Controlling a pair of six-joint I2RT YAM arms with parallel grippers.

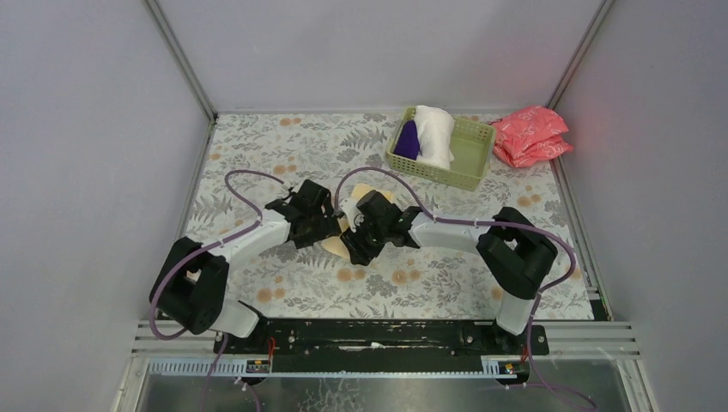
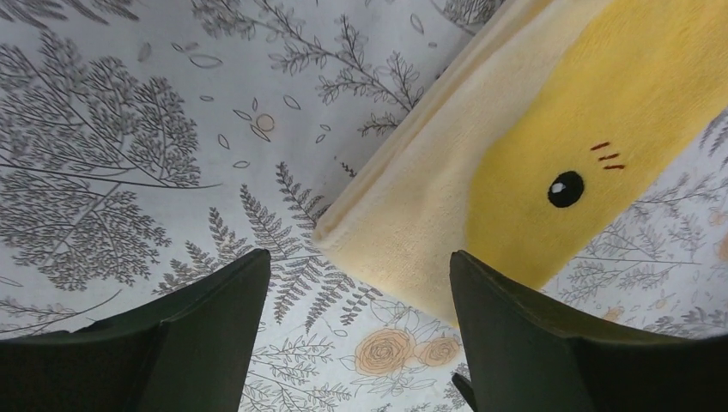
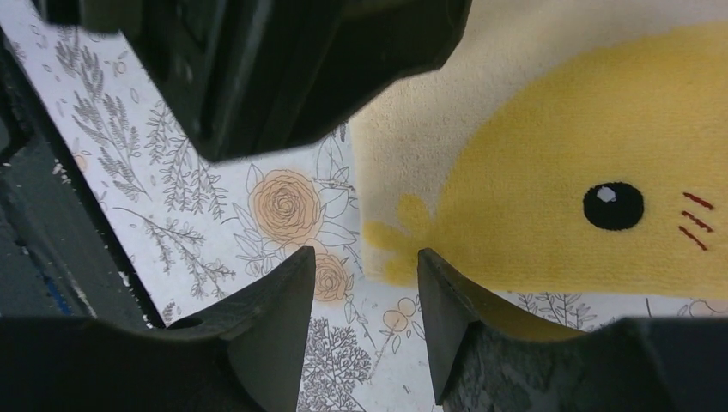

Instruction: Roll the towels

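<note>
A folded towel [image 1: 336, 247], cream with a yellow animal print, lies flat on the patterned cloth between my two arms, which cover much of it in the top view. The left wrist view shows my left gripper with its fingers apart over the near-left corner of the towel [image 2: 403, 232]. My right gripper is open at another corner of the towel [image 3: 515, 249], that corner showing between the fingertips. Neither gripper visibly grips the fabric. Part of the left gripper's dark body looms at the upper left of the right wrist view.
At the back right, a green basket [image 1: 446, 177] holds a white towel [image 1: 433, 136] and a purple towel [image 1: 407, 142]; its right side is empty. A red bundle [image 1: 532, 137] rests beside it. The cloth is clear at the back left and front right.
</note>
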